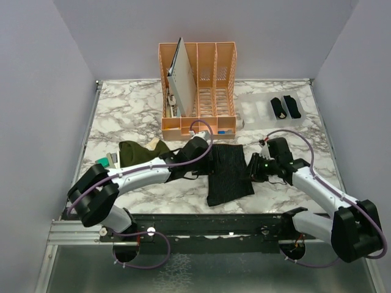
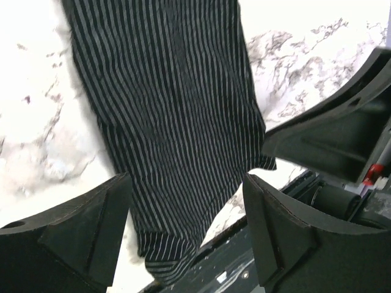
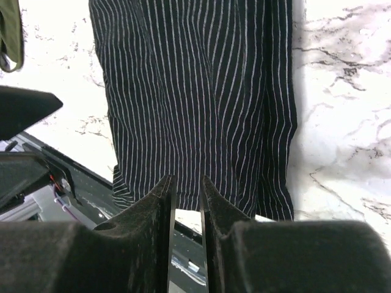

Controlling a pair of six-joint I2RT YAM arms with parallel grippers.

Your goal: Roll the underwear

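Dark, finely striped underwear [image 1: 231, 174] lies spread as a long folded strip on the marble table. Its near end comes close to the table's front edge, and in the left wrist view the underwear [image 2: 174, 116] curls at one corner there. My left gripper [image 1: 211, 162] hovers over its left side; the left wrist view shows its fingers [image 2: 98, 226] wide apart with only air between them. At the right edge stands my right gripper [image 1: 255, 171]. In the right wrist view my right gripper has its fingertips a narrow gap apart above the underwear [image 3: 189, 91], holding nothing visible.
An orange divided box [image 1: 215, 79] with a white board stands at the back. Two dark rolls [image 1: 285, 107] lie in a clear tray [image 1: 253, 110] at back right. A green cloth [image 1: 140, 156] lies left. Marble is bare right of the underwear.
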